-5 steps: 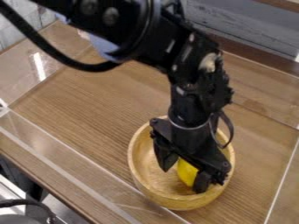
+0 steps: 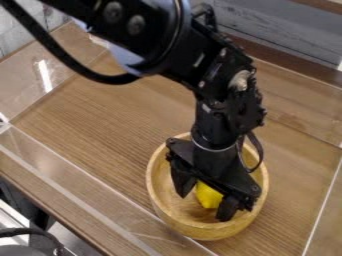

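Note:
My black gripper (image 2: 207, 190) reaches down into a round wooden bowl (image 2: 190, 223) in the lower middle of the camera view, open, with its fingers around a yellow object (image 2: 209, 195) in the bowl. The object is partly hidden behind the fingers, so its shape is unclear.
The bowl sits on a wooden table (image 2: 107, 130), with bare surface to the left, behind and right. Clear panels edge the table, and a black cable lies at the lower left.
The gripper has shifted slightly left within the bowl over the last second; the yellow object also appears a little further left.

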